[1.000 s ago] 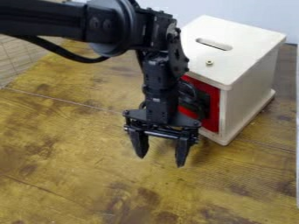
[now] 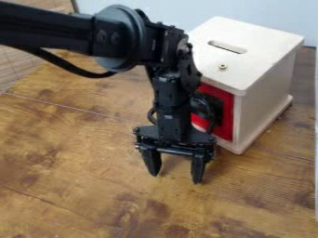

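My black gripper (image 2: pixel 176 165) points straight down just above the wooden table, its two fingers spread apart with nothing between them. Behind it stands a pale wooden box (image 2: pixel 258 88) with a slot and a small brass knob on top. The box's front carries a red panel (image 2: pixel 225 114) with a dark fitting, partly hidden by my arm.
Bare table (image 2: pixel 93 186) fills the left and front of the view, with free room there. A light wall runs behind and to the right of the box. A woven or tiled surface shows at the upper left.
My gripper has shifted slightly to the right and a little lower on screen. The box has not visibly moved; the lighting looks a little warmer.
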